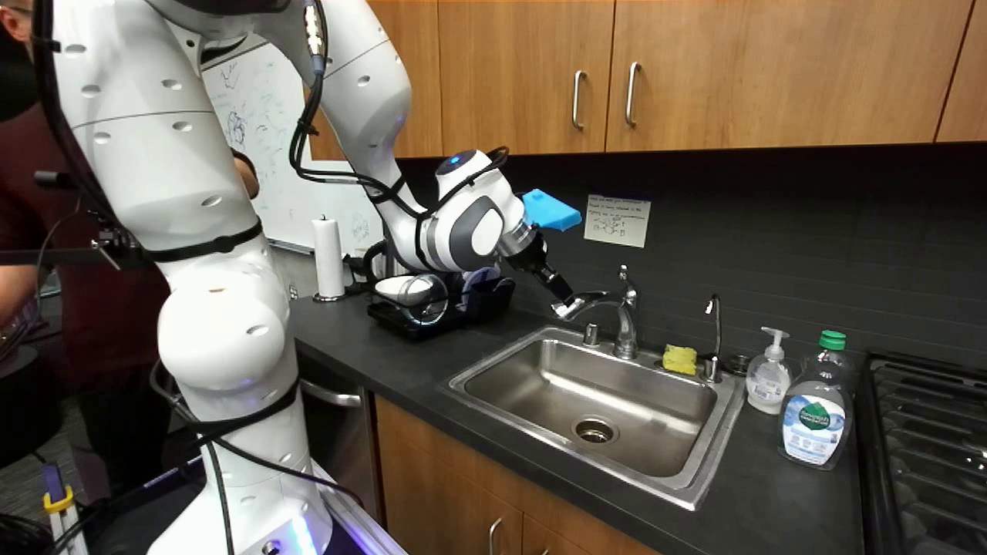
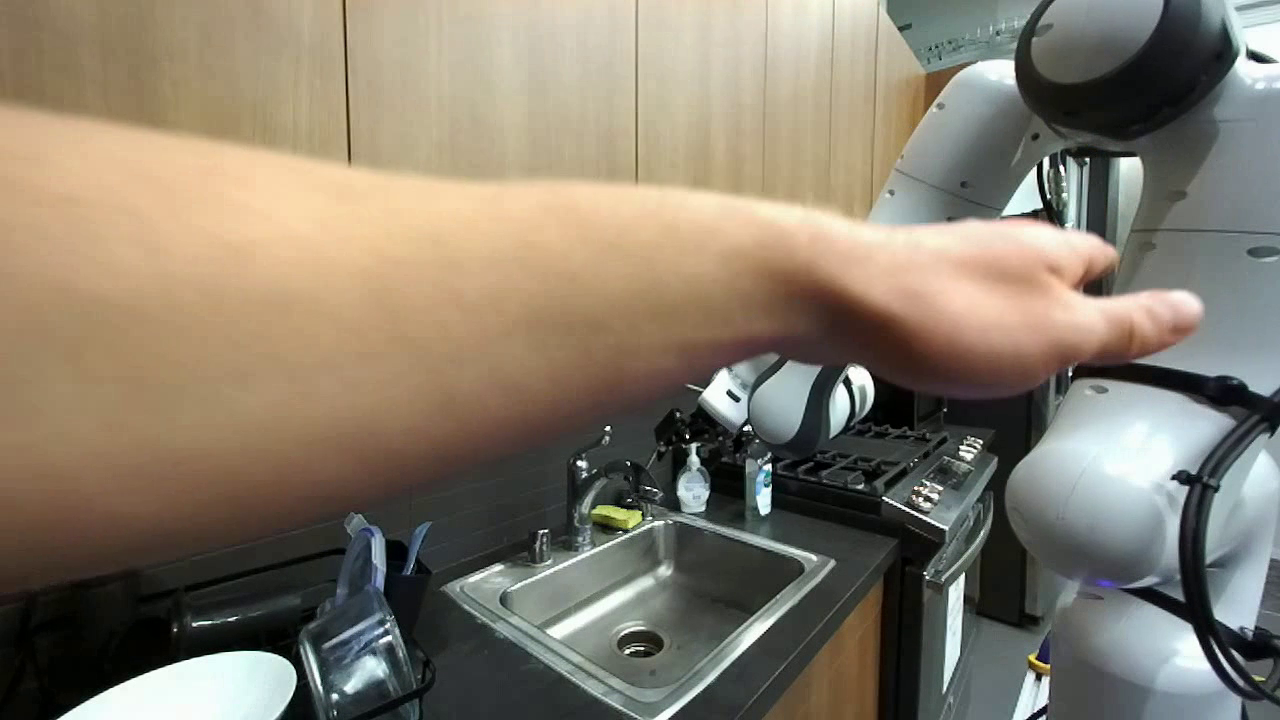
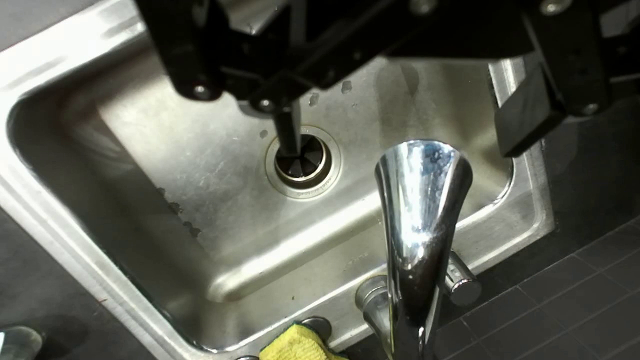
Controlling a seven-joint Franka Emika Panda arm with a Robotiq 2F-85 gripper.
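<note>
Above the sink (image 1: 724,435) my gripper (image 1: 560,297) is angled down at the end of the faucet spout (image 1: 592,300). In the wrist view, the gripper is open: one finger (image 3: 289,129) appears left of the chrome spout (image 3: 420,210), the other finger (image 3: 528,117) to its right. Whether either finger touches the spout cannot be told. Exterior view 2 shows the faucet (image 2: 584,492) with the dark gripper (image 2: 679,434) behind it, partly hidden.
A yellow sponge (image 1: 680,360) rests on the sink's back rim. Right of the sink stand a soap dispenser (image 1: 768,379) and a dish-soap bottle (image 1: 816,416). The dish rack (image 1: 407,319) is at the left. A person's forearm (image 2: 480,300) crosses exterior view 2. The basin is empty.
</note>
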